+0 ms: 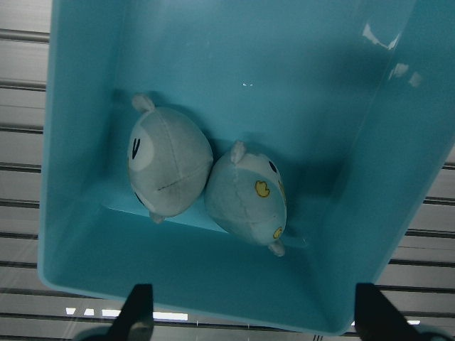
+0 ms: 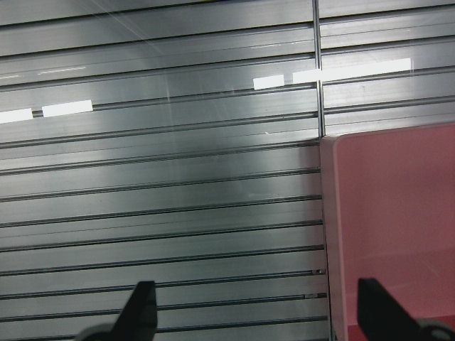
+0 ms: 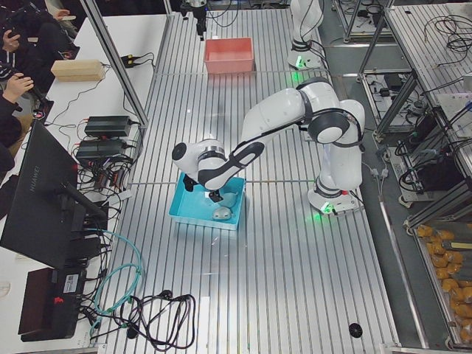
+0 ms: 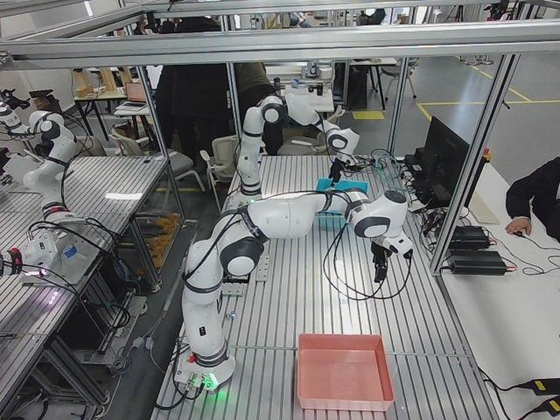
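Observation:
A blue bin [image 3: 184,217] on the slatted table holds two pale plush toys. In the left wrist view one grey-blue toy [image 1: 169,162] lies beside a light-blue toy [image 1: 244,200] with yellow patches, both near one end of the bin. My left gripper hangs over that bin, open, with its fingers apart and nothing between them. My right gripper hangs above the table beside a pink bin [image 4: 345,372], also open and empty, with slats and part of the bin below it.
Black cables [image 3: 169,332] lie near the blue bin, and a monitor [image 3: 51,199] stands on the side desk [image 3: 22,273]. Metal frame posts line the table. The table between the two bins is largely clear.

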